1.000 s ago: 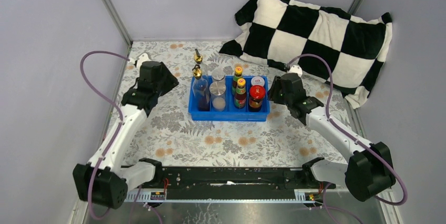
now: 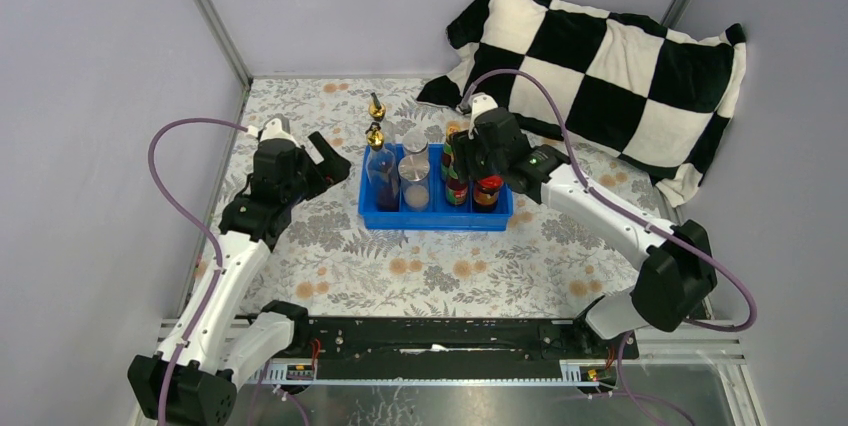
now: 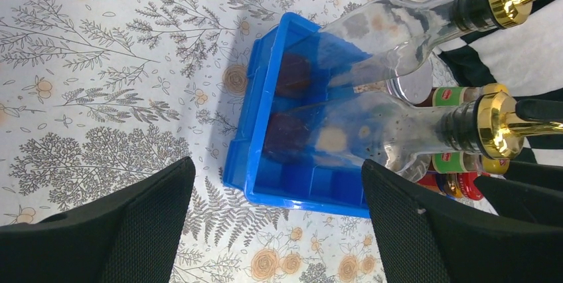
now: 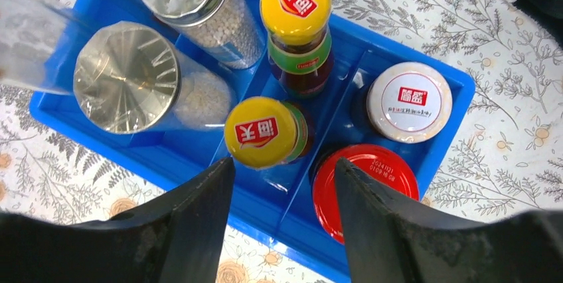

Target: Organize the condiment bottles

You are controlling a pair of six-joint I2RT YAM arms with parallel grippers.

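A blue divided tray (image 2: 435, 223) in the middle of the table holds all the condiment containers. Two glass bottles with gold pourers (image 3: 504, 130) stand in its left compartment. Beside them are two silver-lidded shakers (image 4: 126, 77), then two yellow-capped bottles (image 4: 260, 131). The right compartment holds a red-lidded jar (image 4: 372, 180) and a white-lidded jar (image 4: 409, 102). My left gripper (image 2: 338, 158) is open left of the tray, empty. My right gripper (image 2: 458, 158) hovers over the tray's right half, part open; in its wrist view the nearer yellow cap and the red lid lie beyond the fingertips.
A black-and-white checkered pillow leans against the wall at the back right, behind the right arm. Patterned tabletop (image 2: 400, 281) is clear in front of the tray and to its left.
My right gripper has swung left from the tray's right edge to over the yellow-capped bottles. The left gripper has shifted slightly and its fingers have spread. The tray and its contents have not moved.
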